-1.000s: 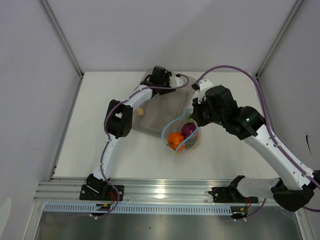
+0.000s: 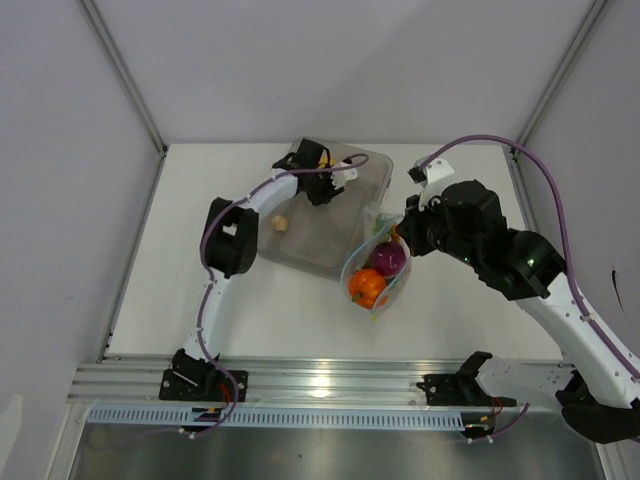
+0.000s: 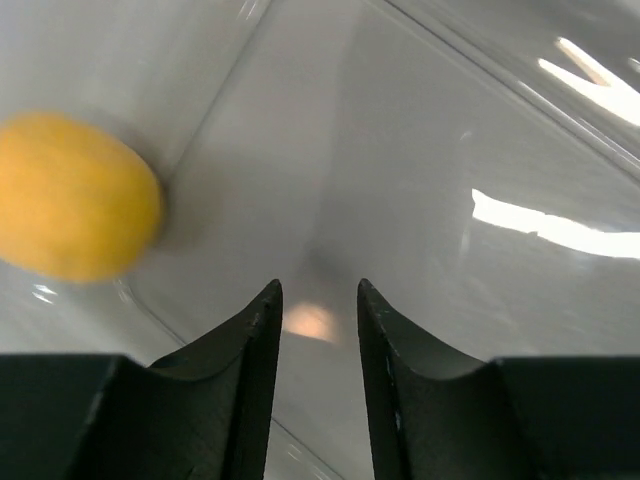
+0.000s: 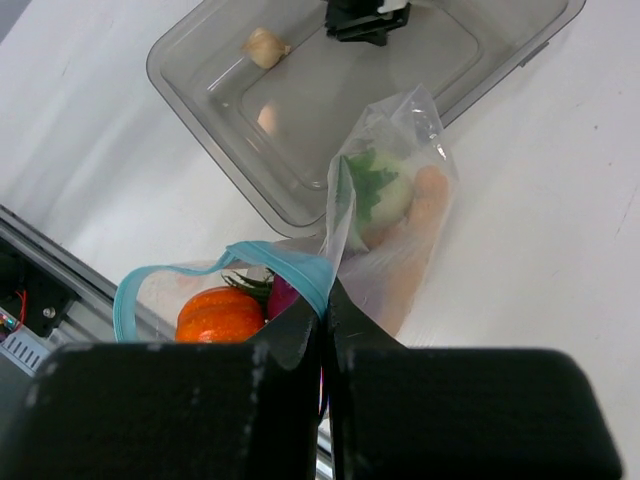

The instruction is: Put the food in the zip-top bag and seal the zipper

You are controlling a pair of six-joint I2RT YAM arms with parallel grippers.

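Note:
The zip top bag [image 2: 355,275] holds a tomato [image 2: 366,288], a red onion [image 2: 388,258], and, in the right wrist view, something pale green [image 4: 385,200] and orange. My right gripper is shut on its blue-zippered rim [image 4: 290,262]. My left gripper is low over the grey tray [image 2: 330,245], part open, nothing between its fingers; a yellow food item [image 3: 70,195] lies left of its fingertips. A small pale onion [image 2: 281,223] sits in the tray's left part.
The white table [image 2: 170,280] is clear to the left and right of the tray and bag. Metal rails [image 2: 290,370] run along the front edge.
My right gripper and the bag have moved right and slightly down in the top view. My left gripper has shifted slightly left, uncovering some of the yellow item.

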